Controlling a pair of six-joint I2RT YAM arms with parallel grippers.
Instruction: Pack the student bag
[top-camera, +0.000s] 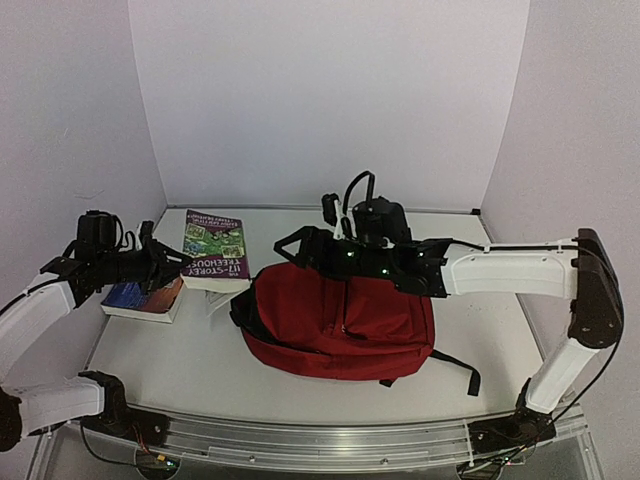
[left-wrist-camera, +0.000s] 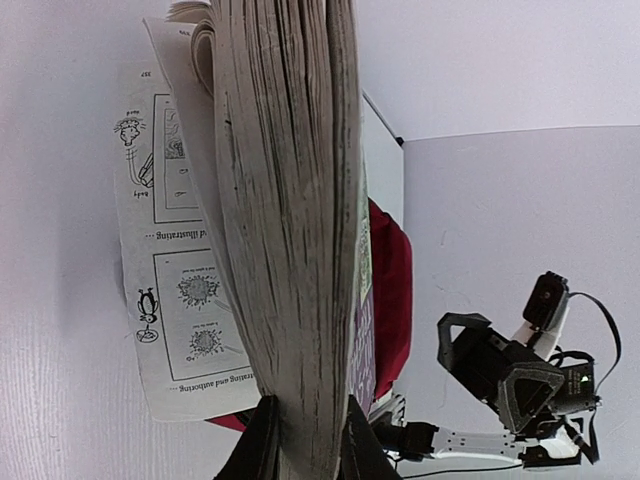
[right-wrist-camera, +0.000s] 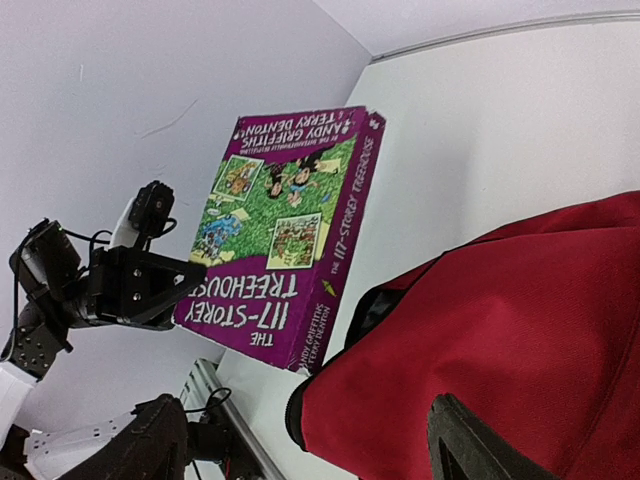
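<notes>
My left gripper (top-camera: 186, 262) is shut on the purple-and-green treehouse book (top-camera: 214, 250), gripping it by its page edge. The book is off the table and tilted, its front cover and spine facing the right wrist camera. On the left wrist side, a printed page (left-wrist-camera: 195, 330) splays away from the block of pages. A red student bag (top-camera: 300, 335) lies on the table to the book's right, with a dark edge at its left end. Above the bag hangs my right gripper, open and empty, its fingers (right-wrist-camera: 160, 435) wide apart.
Another book (top-camera: 145, 300), blue and brown, lies flat at the table's left, partly under the left gripper. A black strap (top-camera: 462, 370) trails from the bag's right end. White walls enclose the table; its right side is clear.
</notes>
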